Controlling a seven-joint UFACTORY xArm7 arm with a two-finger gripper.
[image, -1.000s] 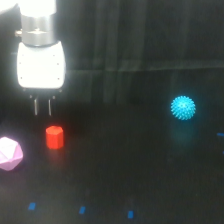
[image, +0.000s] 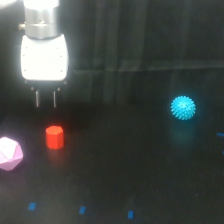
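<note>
A small red block (image: 55, 137) with a faceted outline sits on the dark surface at the left. Above it in the camera view is my white gripper (image: 46, 99), its two thin fingers (image: 38, 99) pointing down and spread apart. Nothing shows between the fingers, and a visible gap separates their tips from the red block. A pink many-sided block (image: 9, 153) lies at the left edge, partly cut off by the frame. Far to the right is a spiky light-blue ball (image: 183, 108).
Small blue marks (image: 82, 210) dot the near part of the dark table (image: 120, 165). A dark curtain (image: 125, 45) hangs behind. Between the red block and the blue ball the surface is clear.
My gripper has risen a little and shifted slightly right, and its fingers look a bit farther apart. The red block, pink block and blue ball have stayed in place.
</note>
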